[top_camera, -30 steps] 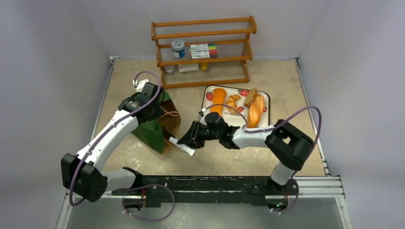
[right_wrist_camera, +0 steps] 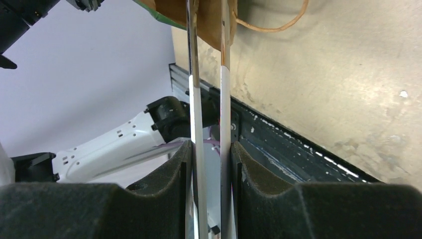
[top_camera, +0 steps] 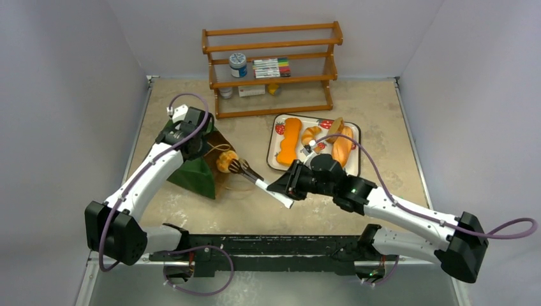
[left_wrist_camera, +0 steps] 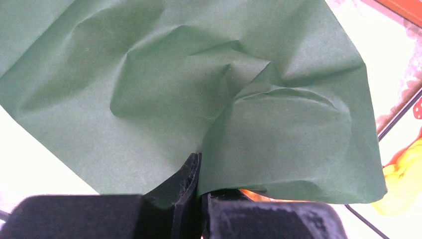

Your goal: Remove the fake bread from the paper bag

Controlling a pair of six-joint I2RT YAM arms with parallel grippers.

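Note:
In the top view, the green paper bag (top_camera: pixel 196 180) lies on its side at the left, its brown mouth facing right. My left gripper is shut on a fold of its paper. My right gripper (top_camera: pixel 292 191) is shut on the white handles of the tongs (top_camera: pixel 274 192); in the right wrist view, both handles (right_wrist_camera: pixel 197 129) stand between its fingers. The tongs' dark heads are right by a loose round golden bread (top_camera: pixel 226 160) at the bag's mouth. That bread is not visible in the right wrist view, and the bag's inside is mostly hidden.
A strawberry-print tray (top_camera: pixel 275 144) to the right holds several fake breads, including a long orange one (top_camera: pixel 290 137) and a croissant (top_camera: pixel 311 134). A wooden rack (top_camera: pixel 274 113) stands behind. The table's front middle is clear.
My right arm has drawn back to the right, bringing the tongs' heads from inside the bag to its mouth, with the round bread now showing at their tips. The left arm and bag shifted slightly left.

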